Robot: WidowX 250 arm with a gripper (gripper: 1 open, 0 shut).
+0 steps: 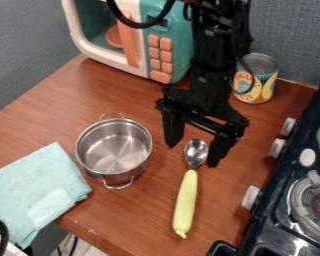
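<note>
My black gripper [195,149] is open and low over the wooden table, its two fingers on either side of the head of a silver spoon [195,153]. The spoon's handle is pale yellow-green and long, like a corn cob. A steel pot [113,150] with two handles stands to the left of the gripper. Whether the fingers touch the table cannot be told.
A light blue cloth [29,190] lies at the left edge. A black stove [283,225] fills the right side. A teal toy microwave [162,60] and a can [254,80] stand at the back, the can partly behind the arm.
</note>
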